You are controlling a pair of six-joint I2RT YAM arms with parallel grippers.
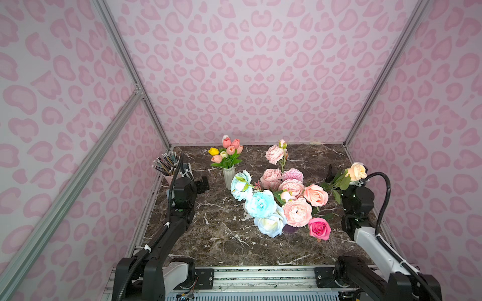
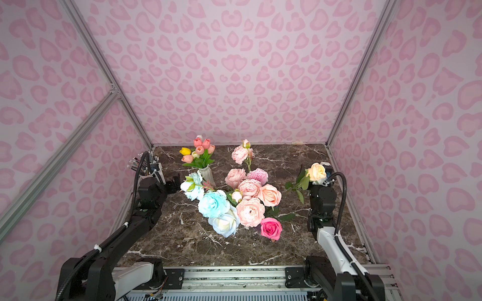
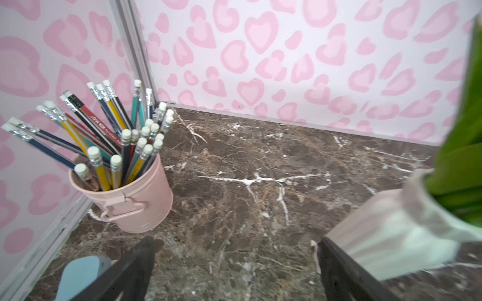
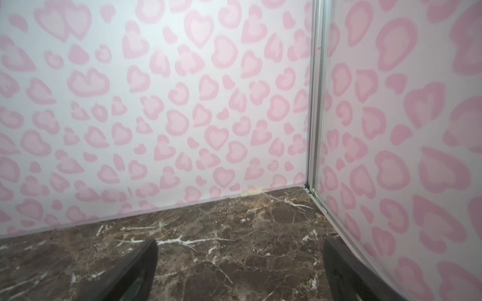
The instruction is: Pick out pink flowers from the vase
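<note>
A large bouquet fills the middle of the table, with blue flowers, pink peonies [image 1: 297, 212], a hot pink rose [image 1: 319, 228] and a cream rose [image 2: 316, 172]; its vase is hidden. Behind left stands a white vase [image 1: 229, 178] of pink and yellow tulips [image 1: 231, 149], blurred at the right edge of the left wrist view. My left gripper stands open beside that vase, nothing between its fingers. My right gripper is open and empty at the right of the bouquet, partly behind the cream rose in the top views.
A pink bucket of pencils [image 3: 134, 210] stands at the far left, with a pale blue object [image 3: 80, 278] before it. The marble table [image 4: 216, 250] is bare toward the back right corner. Patterned walls enclose three sides.
</note>
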